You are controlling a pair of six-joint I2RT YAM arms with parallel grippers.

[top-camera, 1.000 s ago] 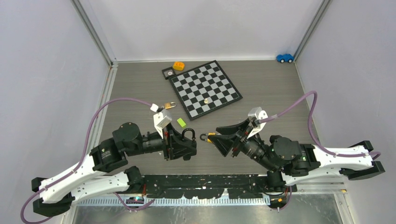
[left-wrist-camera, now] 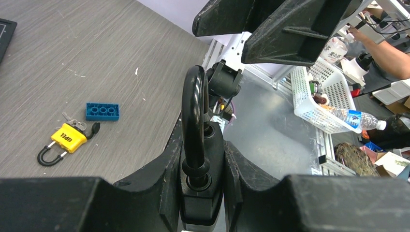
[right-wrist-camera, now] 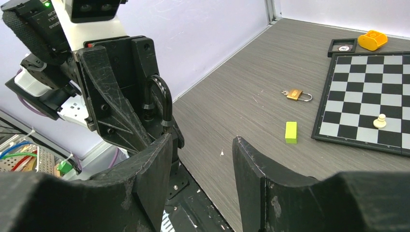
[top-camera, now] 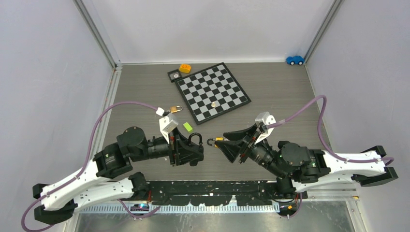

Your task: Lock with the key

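Observation:
My left gripper (top-camera: 193,155) is shut on a large black padlock (left-wrist-camera: 192,125), held upright with its shackle up. My right gripper stands open beside it, empty between its fingertips. A yellow padlock (left-wrist-camera: 68,138), with a black shackle and keys at its other end, lies on the table below, partly hidden by the right gripper in the top view. A small brass padlock (right-wrist-camera: 295,94) with a key lies farther back, left of the chessboard.
The chessboard (top-camera: 196,108) holds a pale piece. A green block (top-camera: 188,126), blue brick (left-wrist-camera: 102,111), yellow brick (top-camera: 185,68), small dark tray (top-camera: 169,76) and blue toy car (top-camera: 295,60) are around. The table's back right is mostly clear.

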